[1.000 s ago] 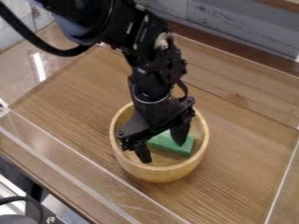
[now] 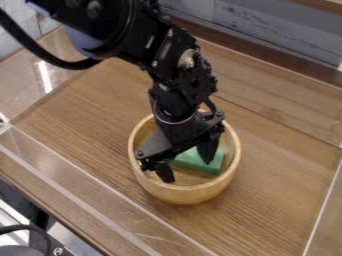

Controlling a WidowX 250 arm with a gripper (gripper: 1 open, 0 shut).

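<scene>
A round, pale wooden bowl (image 2: pixel 187 194) sits on the wooden table, holding a green block (image 2: pixel 201 160). The black robot gripper (image 2: pixel 187 155) reaches down from the upper left into the bowl, its fingers spread on either side, one over the left part of the bowl and one at the right by the green block. Whether it touches the block cannot be told; part of the block is hidden behind it.
The wooden tabletop (image 2: pixel 80 120) is clear to the left and right of the bowl. A pale raised wall runs along the back, and cables lie at the lower left beyond the table edge.
The gripper has shifted very slightly over the bowl since a second ago; the bowl and green block look almost unchanged.
</scene>
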